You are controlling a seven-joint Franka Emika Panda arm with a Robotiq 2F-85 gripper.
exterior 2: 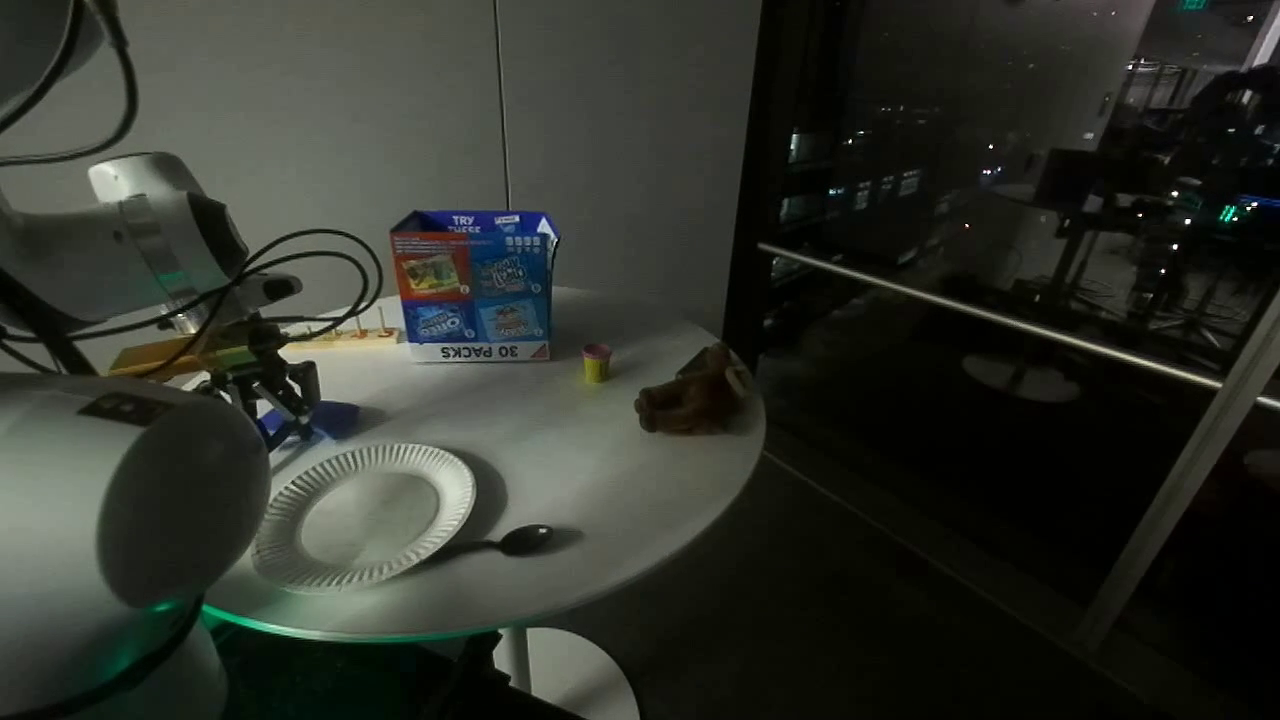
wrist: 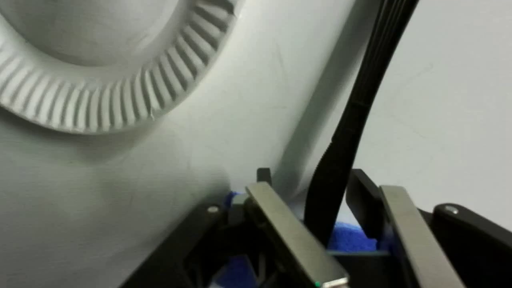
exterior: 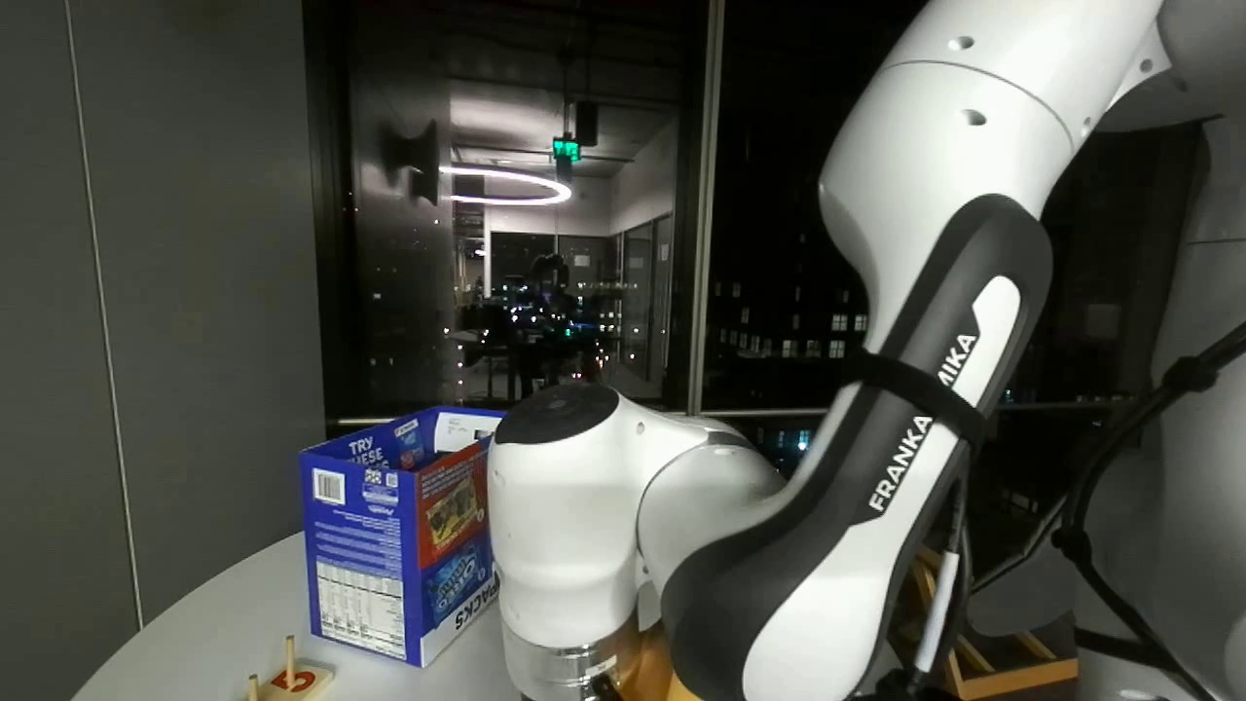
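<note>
In the wrist view a long black knife-like utensil (wrist: 355, 110) slants down from the top, its broad end between the fingers of my gripper. A gap shows on its left side, while its right side is close to the other finger, so the fingers look part open around it. Some blue material (wrist: 353, 237) shows beneath the fingers. In exterior view 2 my gripper (exterior 2: 286, 430) is low over the table by a blue item (exterior 2: 333, 419), behind the white paper plate (exterior 2: 283, 528). Exterior view 1 hides the gripper behind or below the arm.
A large blue snack box (exterior 2: 480, 286) stands at the back, near a wooden peg board (exterior 2: 360, 337). A small yellow tub (exterior 2: 596, 364) and a brown plush toy (exterior 2: 696, 398) sit farther right. A dark spoon (exterior 2: 525, 540) lies beside the plate. Mid-table is clear.
</note>
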